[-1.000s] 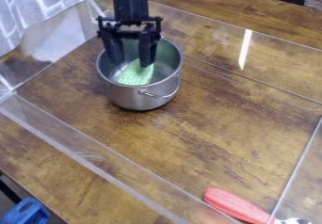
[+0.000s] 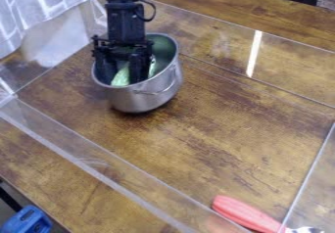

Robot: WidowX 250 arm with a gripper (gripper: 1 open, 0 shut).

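My black gripper (image 2: 121, 56) reaches down into a steel pot (image 2: 151, 95) at the upper left of the camera view, its lower part inside the rim. A pale green object (image 2: 121, 74) lies in the pot, partly hidden by the gripper. Whether the fingers are shut on it, I cannot tell.
Clear plastic edging runs around the wooden table (image 2: 216, 119). A red-handled utensil (image 2: 246, 213) lies at the lower right and a blue object (image 2: 26, 222) at the lower left. A white cloth (image 2: 29, 22) is at the top left. The middle right is bare.
My gripper has descended deeper into the pot and moved slightly left. The pot has shifted a little to the left, and the green object is more hidden.
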